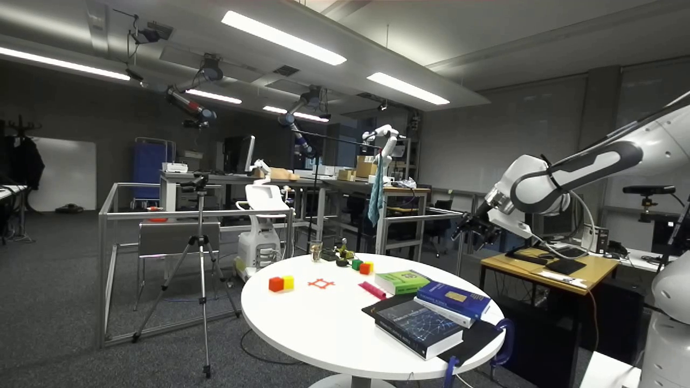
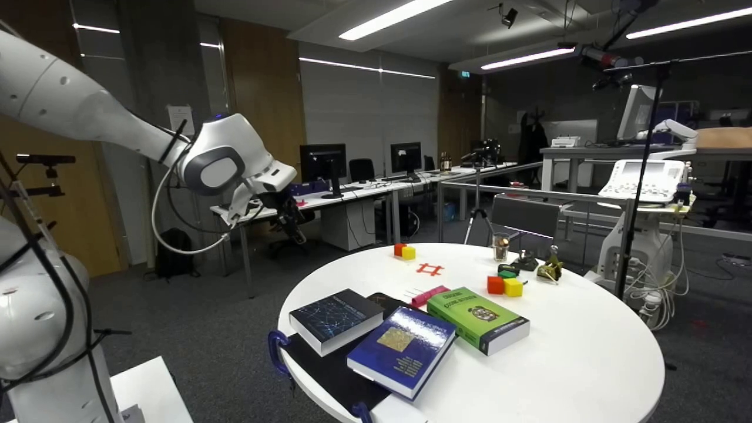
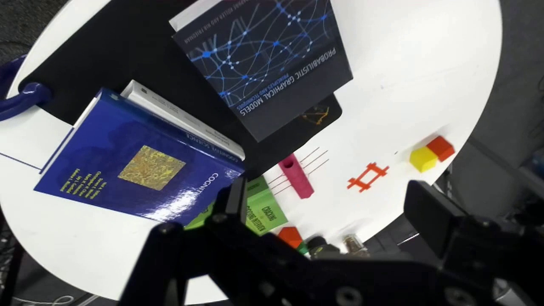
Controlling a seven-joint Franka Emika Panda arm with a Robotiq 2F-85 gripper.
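Observation:
My gripper is open, its two dark fingers wide apart in the wrist view with nothing held between them. In exterior view 1 the gripper (image 1: 472,234) hangs in the air, higher than the round white table (image 1: 310,330) and off its right side. On the table lie a dark book (image 3: 265,66), a blue book (image 3: 127,168) resting on a white-spined one, and a green book (image 2: 476,314). A pink block (image 3: 297,178), an orange-red hash-shaped frame (image 3: 368,177) and a yellow cube (image 3: 423,159) against a red cube (image 3: 441,148) lie beyond the books.
A black mat (image 3: 117,56) lies under some books, with a blue clamp (image 1: 506,343) at the table edge. Another cube cluster (image 2: 504,285), a glass cup (image 2: 500,247) and small dark items stand at the far side. Bare tabletop surrounds the hash-shaped frame.

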